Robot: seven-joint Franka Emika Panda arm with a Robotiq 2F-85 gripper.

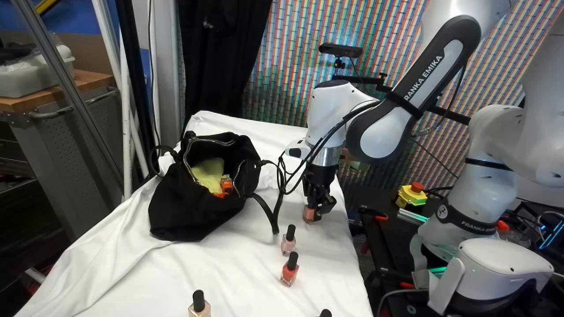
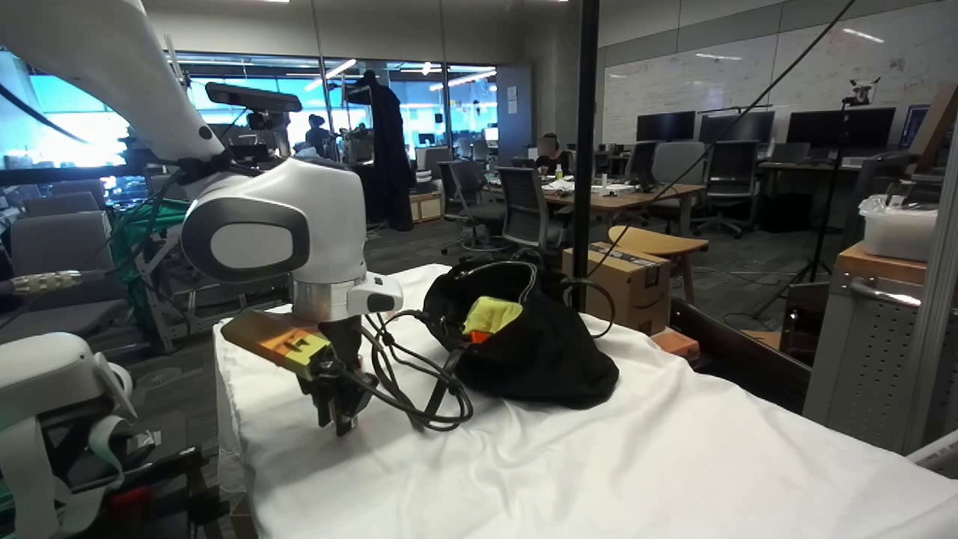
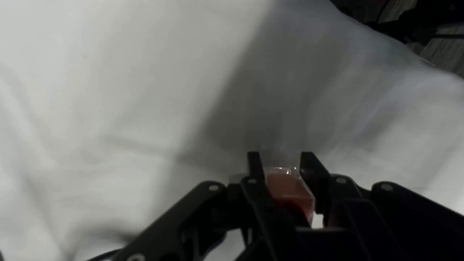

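Note:
My gripper is shut on a coral-pink nail polish bottle (image 3: 292, 191), whose glass body shows between the two black fingers in the wrist view. In exterior view 1 the same bottle (image 1: 309, 214) appears low at the fingertips, at the right side of the white cloth; whether it touches the cloth is hard to tell. From exterior view 2 the gripper (image 2: 337, 427) points straight down, and the bottle is hidden. A black bag (image 1: 185, 211) stands open to the left, holding a yellow item (image 1: 209, 173) and an orange-red bottle (image 1: 226, 184).
Upright on the white cloth (image 1: 243, 285) are a pale pink bottle (image 1: 288, 245), a red bottle (image 1: 289, 273) and a peach bottle (image 1: 199, 309). A black cap (image 1: 325, 314) shows at the bottom edge. The bag's strap (image 1: 267, 214) lies between bag and gripper.

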